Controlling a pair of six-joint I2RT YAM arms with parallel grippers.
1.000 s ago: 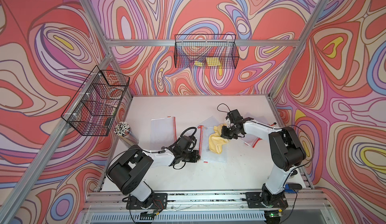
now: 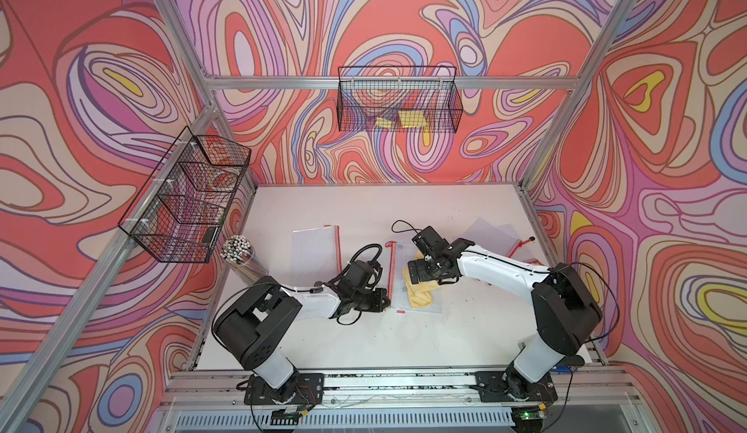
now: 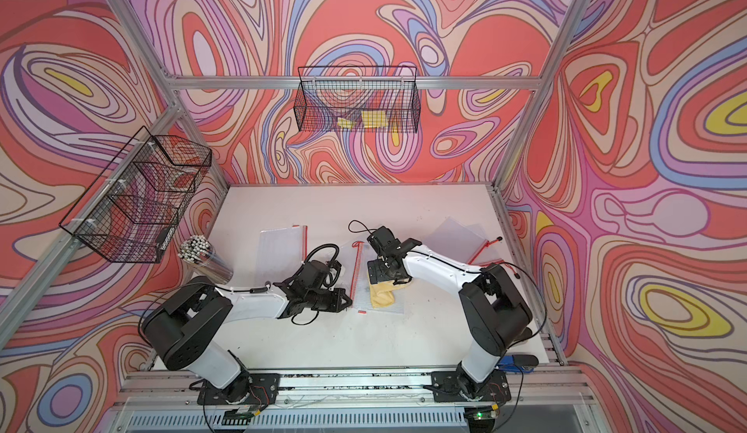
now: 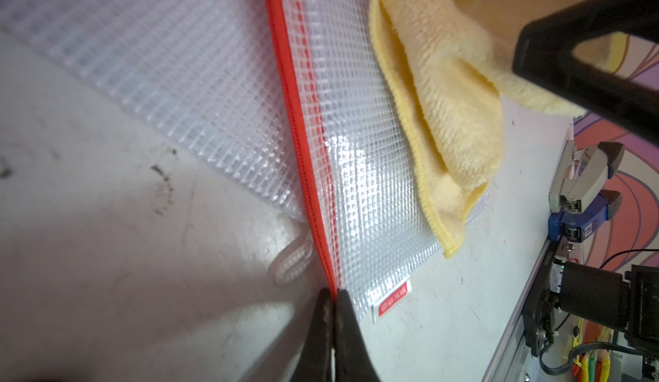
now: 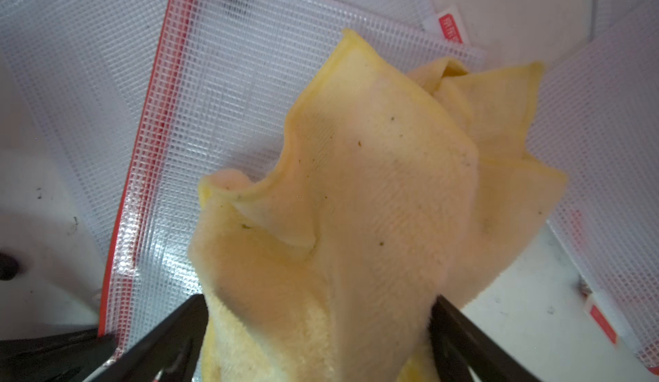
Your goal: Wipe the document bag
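The document bag is clear mesh with a red zip edge and lies mid-table. My left gripper is shut on the bag's near left corner, the red edge pinched between its fingertips. A crumpled yellow cloth lies over much of the bag, its right side spilling past the bag in the right wrist view. Above that cloth is my right gripper, open, one finger on either side of a raised fold. Whether its fingers touch the cloth I cannot tell. The gripper hides the cloth's far part from above.
Other mesh bags lie at left and far right. A holder of white-tipped sticks stands at the left edge. Wire baskets hang at back and left. Bare table lies in front and behind.
My right gripper has moved left and toward the front, and its fingers now stand wide apart over the cloth. The left gripper stays at the bag's corner, almost still.
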